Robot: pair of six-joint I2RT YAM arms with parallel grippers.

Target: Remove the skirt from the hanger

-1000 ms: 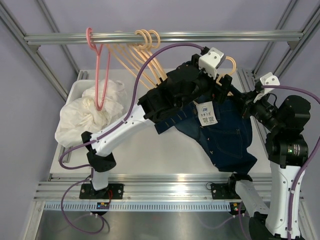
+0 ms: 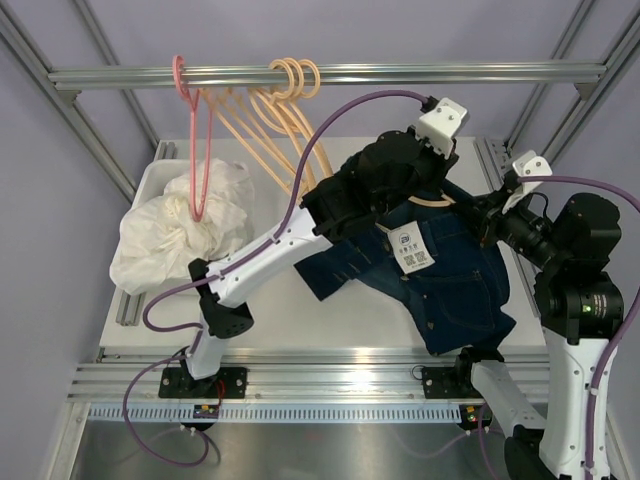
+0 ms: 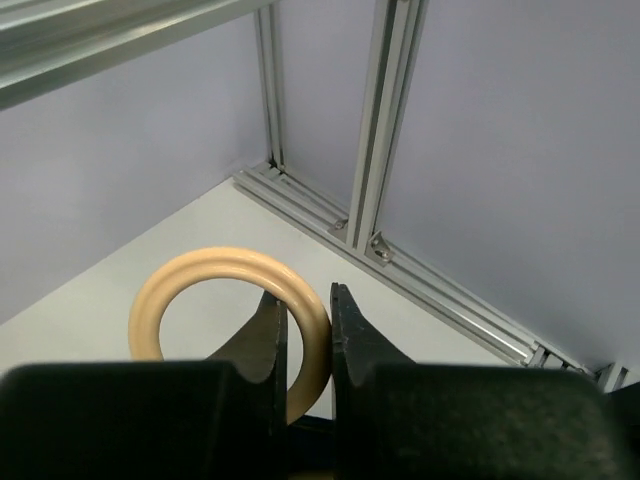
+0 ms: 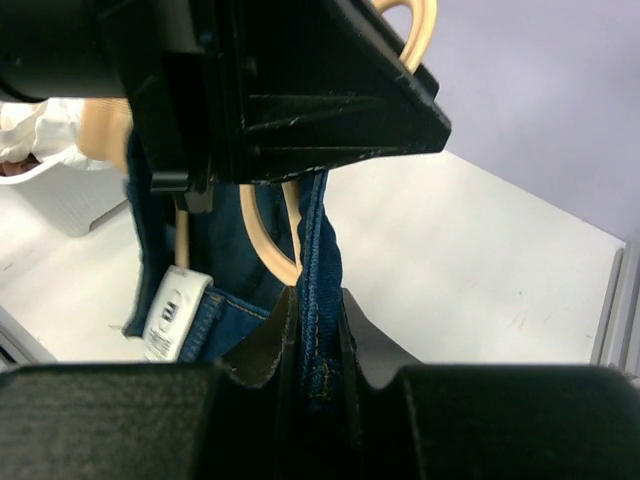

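Note:
A dark blue denim skirt [image 2: 445, 290] with a white label [image 2: 410, 247] hangs below my grippers in the top view. My left gripper is shut on the ring hook of a wooden hanger [image 3: 190, 262], seen in the left wrist view. In the right wrist view my right gripper is shut on a band of the denim, with the pale hanger's body [image 4: 265, 240] beside it, partly behind the black left gripper.
A metal rail [image 2: 420, 73] holds pink and wooden hangers [image 2: 265, 140] at the left. A white bin [image 2: 155, 170] with white cloth stands at the left. The frame posts edge the board.
My left arm has shifted right and tilted, taking the hanger's hook with it; the hook is now mostly hidden in the top view. The right arm has moved slightly.

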